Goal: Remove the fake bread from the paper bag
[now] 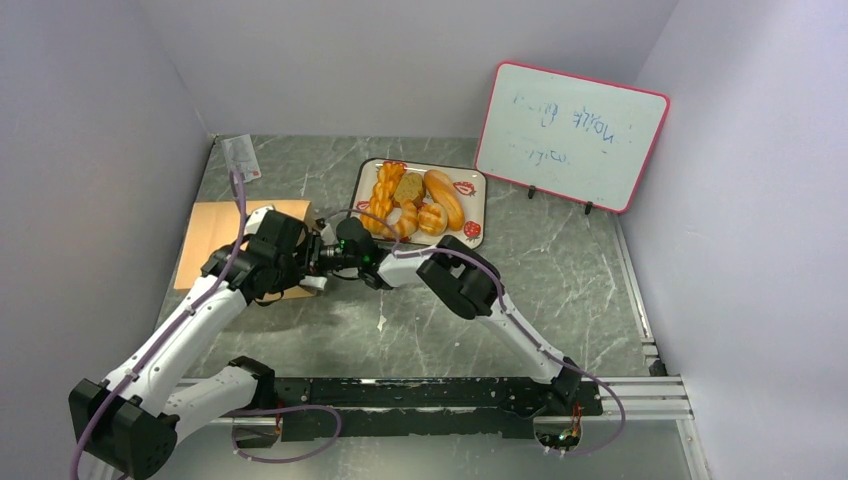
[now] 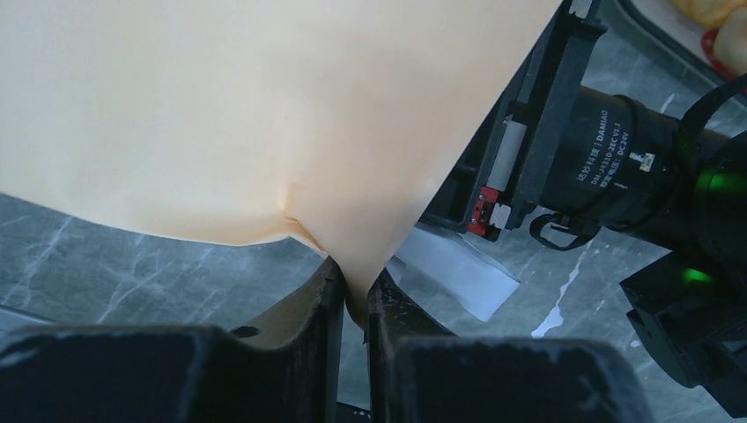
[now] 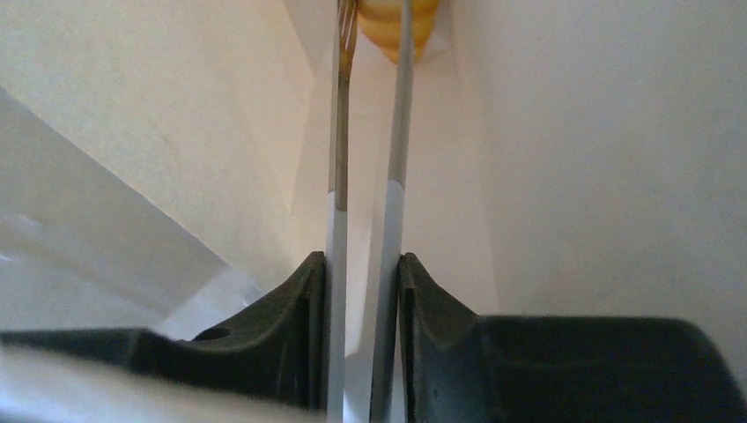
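The brown paper bag [image 1: 212, 232] lies on its side at the left of the table, its mouth to the right. My left gripper is shut on a pinched fold of its edge. My right gripper reaches inside through the mouth. The long thin arms of the tongs it holds stand slightly apart, leaving a narrow gap. At the top of the right wrist view, a yellow-orange piece of bread [image 3: 425, 19] shows at the tongs' tips, partly behind one arm. The tips run to the frame's edge, and no hold on the bread shows. From above, both arms hide the bag's mouth.
Right of the bag, a patterned tray [image 1: 476, 200] holds several bread pieces. A whiteboard [image 1: 570, 135] leans at the back right. Behind the bag lies a clear packet [image 1: 241, 158]. The table's right half is free.
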